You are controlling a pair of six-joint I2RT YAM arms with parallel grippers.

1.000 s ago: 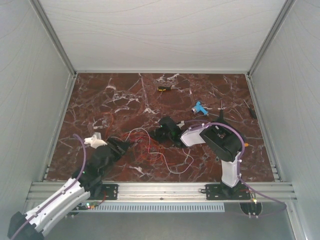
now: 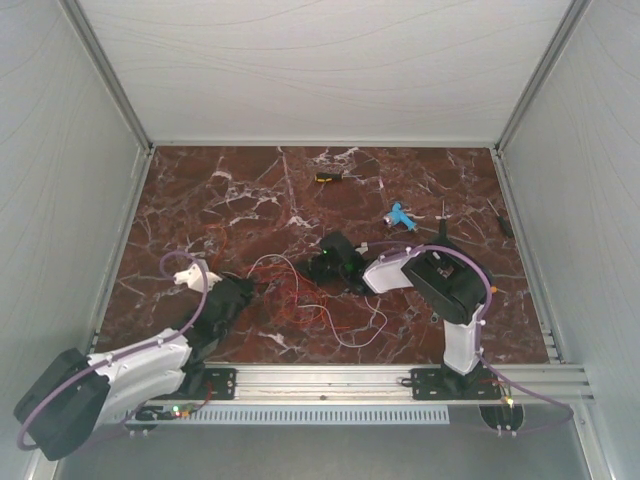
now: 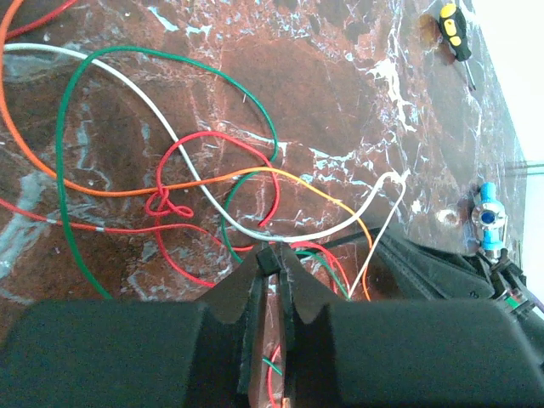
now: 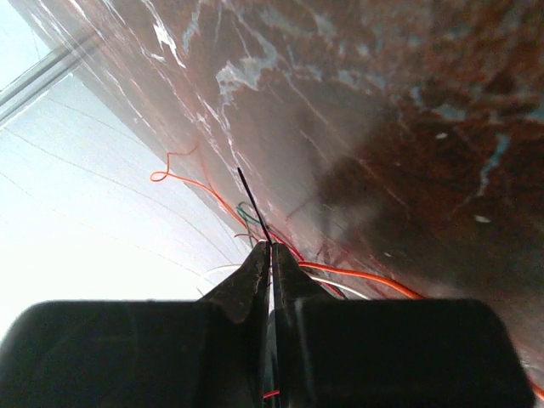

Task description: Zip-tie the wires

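A loose bundle of red, orange, green and white wires, with the white wire (image 3: 153, 106) clearest, lies across the middle of the table. In the right wrist view, a thin black zip tie (image 4: 253, 202) sticks out from the tips of my right gripper, which is shut on it. That gripper is low over the wires. My left gripper is just left of it, above the wires, its fingers close together. A small dark block shows at its tips; whether it is gripped cannot be told.
At the back lies a yellow and black screwdriver (image 2: 328, 177). A blue tool (image 2: 399, 216) is behind the right arm, and a dark tool (image 2: 504, 225) sits by the right wall. Back left, the table (image 2: 190, 190) is bare.
The left arm has shifted and turned, its gripper ending slightly nearer the wires and the back edge. The right arm and the white wire look unmoved.
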